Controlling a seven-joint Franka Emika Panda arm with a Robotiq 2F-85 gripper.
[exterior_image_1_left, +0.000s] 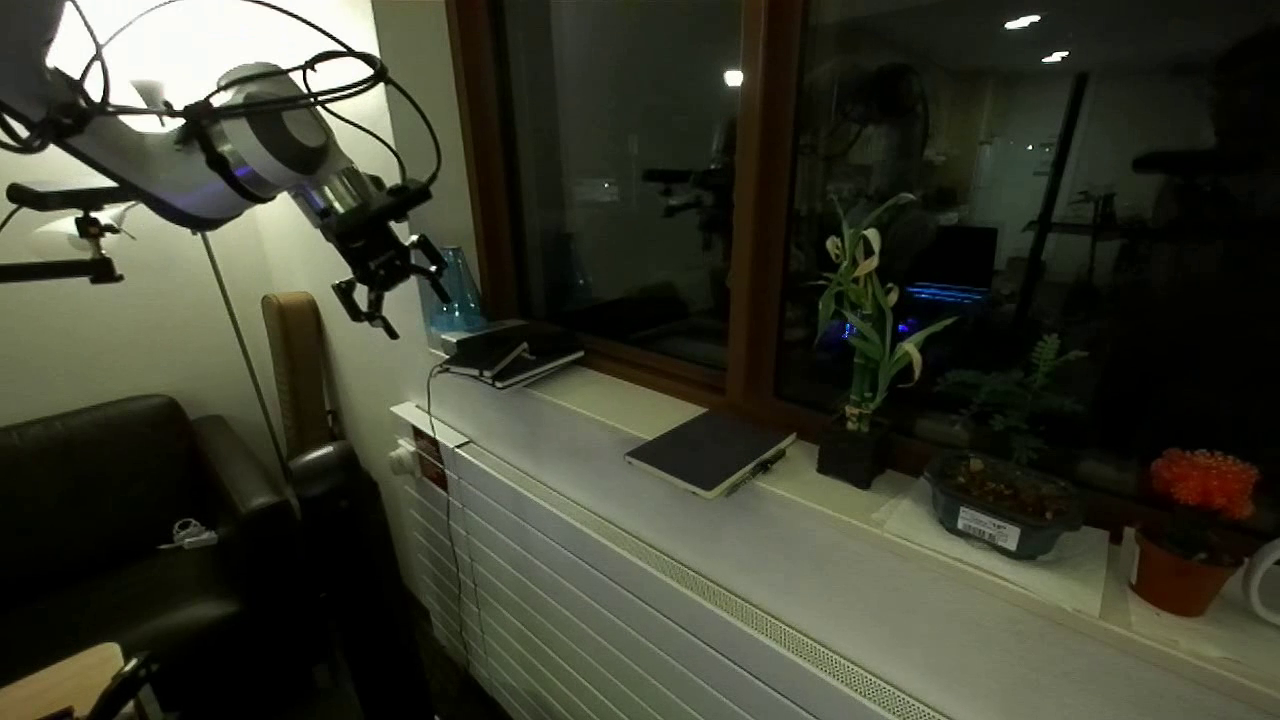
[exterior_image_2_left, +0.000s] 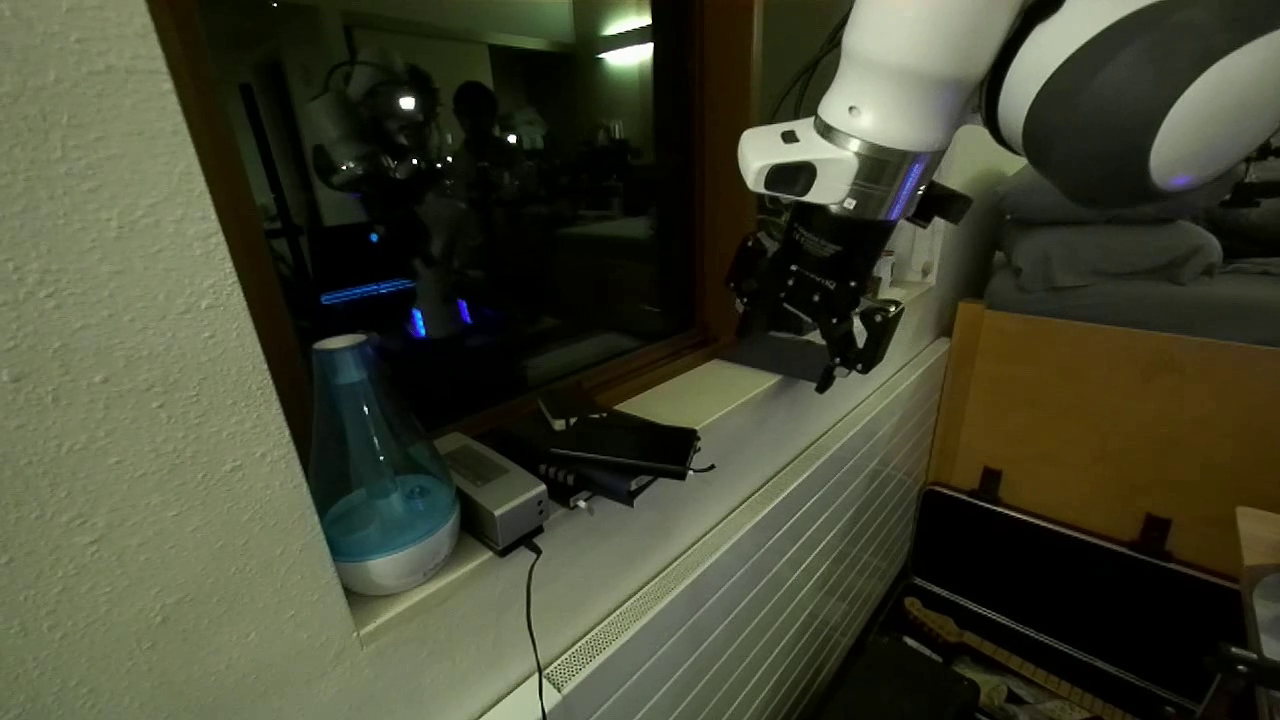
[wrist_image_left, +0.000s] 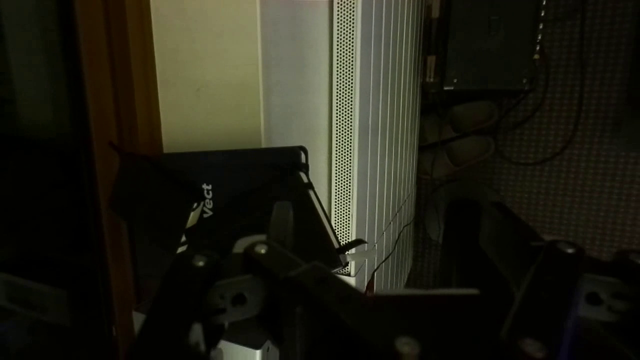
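In exterior view 1 my gripper (exterior_image_1_left: 420, 316) hangs in the air near the far-left end of the windowsill, above its height. Its two fingers (exterior_image_1_left: 433, 283) are spread apart, with nothing visible between them. The wrist view also has dark fingers (wrist_image_left: 561, 264) along its lower edge. Beyond them on the sill lie stacked black items, the top one a black notebook-like item (wrist_image_left: 240, 174) lettered "Vect". Exterior view 2 shows this black stack (exterior_image_2_left: 636, 444) beside a silver-grey box (exterior_image_2_left: 494, 490) and a blue, cone-shaped humidifier (exterior_image_2_left: 378, 480).
A dark notebook (exterior_image_1_left: 710, 451) lies mid-sill. Potted plants, among them a bamboo (exterior_image_1_left: 866, 324) and a red cactus (exterior_image_1_left: 1203, 486), line the right part. A cable (exterior_image_2_left: 530, 612) drops over the sill's edge by the radiator (exterior_image_1_left: 624, 582). The sill's front strip is clear.
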